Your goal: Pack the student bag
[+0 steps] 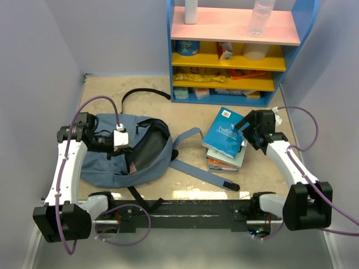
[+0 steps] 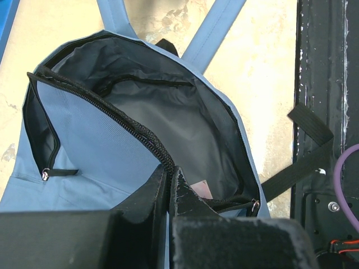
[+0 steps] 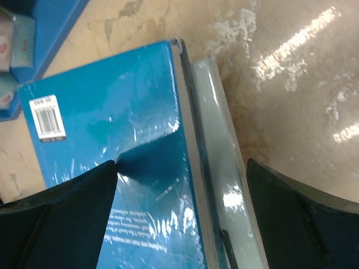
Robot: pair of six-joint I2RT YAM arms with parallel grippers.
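Note:
A blue-grey bag (image 1: 112, 175) lies on the left of the table with its zipped mouth wide open. My left gripper is shut on the bag's zipped flap edge (image 2: 115, 112), and the dark lining (image 2: 174, 126) shows beyond it. At the right, a blue book (image 1: 223, 134) tops a stack of several books, above a pale book (image 3: 216, 112). Over the right edge of this stack my right gripper stands open, one finger above the blue cover and the other past the pale book's outer edge. Nothing is gripped there.
Behind the table stands a blue shelf (image 1: 221, 94) with yellow boards holding packets, a can and a box; a clear bottle (image 1: 261, 17) is on top. Bag straps (image 1: 205, 175) stretch between bag and books. The table right of the stack is bare.

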